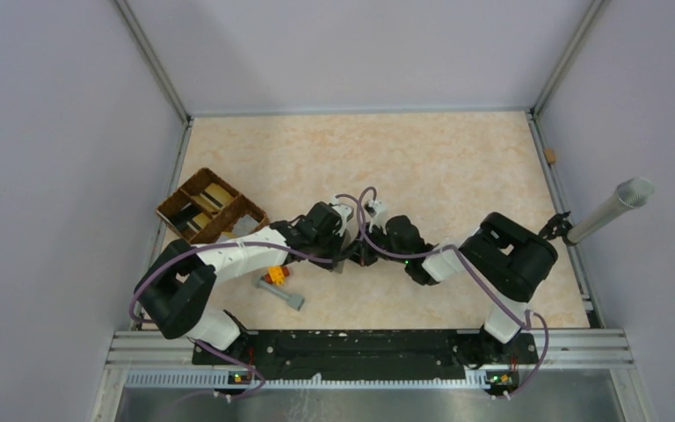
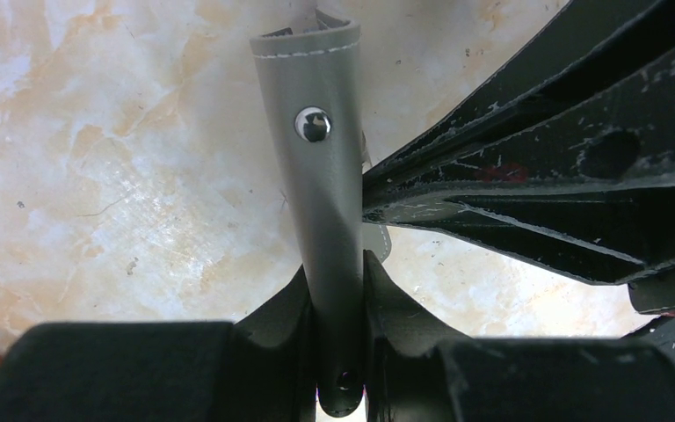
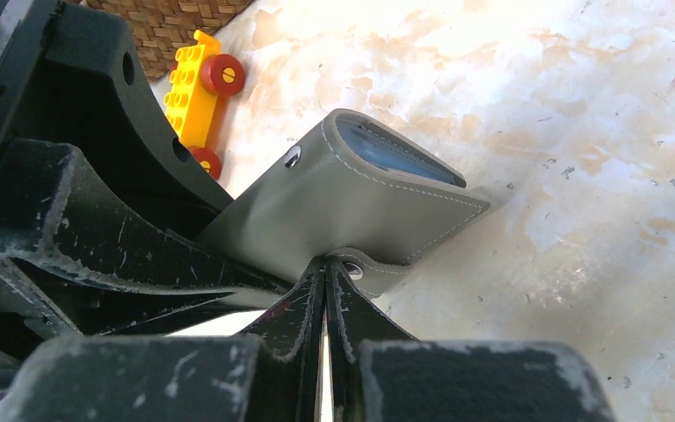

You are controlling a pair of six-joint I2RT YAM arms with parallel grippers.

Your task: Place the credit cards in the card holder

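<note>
A grey leather card holder (image 2: 312, 176) with stitched edges and snaps is held upright in my left gripper, shut on it, above the tabletop at the centre of the top view. My right gripper is shut, its tips at the holder's snap flap (image 3: 369, 268); nothing clearly shows between them. The right wrist view shows the holder's open end with a clear sleeve inside. No loose card can be made out.
A woven divided basket (image 1: 211, 207) stands at the left. A yellow toy car (image 3: 195, 97) and a grey hammer-like tool (image 1: 277, 294) lie near the left arm. The back and right of the table are clear but for a small tan item and a grey tube with a black base at the right edge.
</note>
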